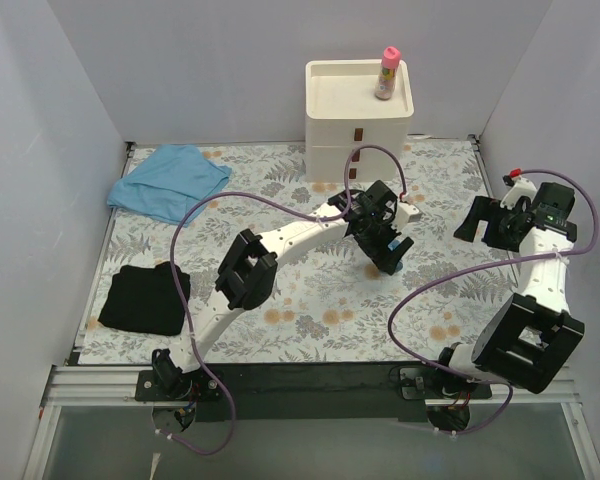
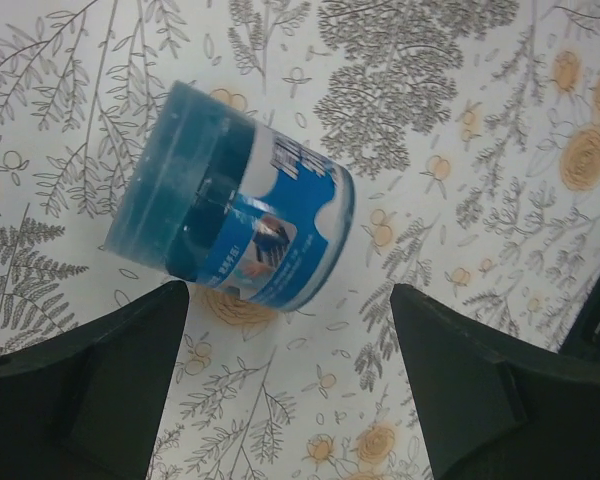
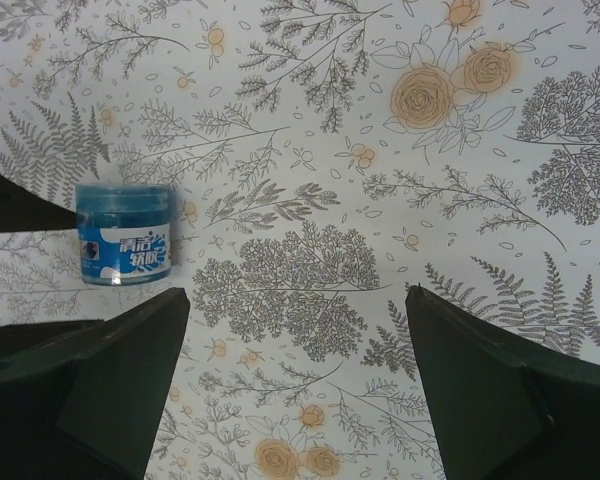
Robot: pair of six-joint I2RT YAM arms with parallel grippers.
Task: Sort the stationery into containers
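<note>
In the left wrist view a blue jar [image 2: 245,205] with a printed label lies on its side on the floral tabletop. My left gripper is open, its fingertips just short of the jar, which sits ahead and left of centre. From above, the left gripper [image 1: 396,255] covers most of the jar. The right wrist view shows the same jar [image 3: 125,240] just beyond the tips of the spread left fingers. Over the right side of the table, my right gripper [image 1: 479,229] stands open and empty.
A white drawer cabinet [image 1: 325,135] stands at the back, with a pink-capped bottle [image 1: 387,75] in its top tray. On the left lie a blue cloth [image 1: 170,182] and a black cloth [image 1: 143,300]. The front middle of the table is bare.
</note>
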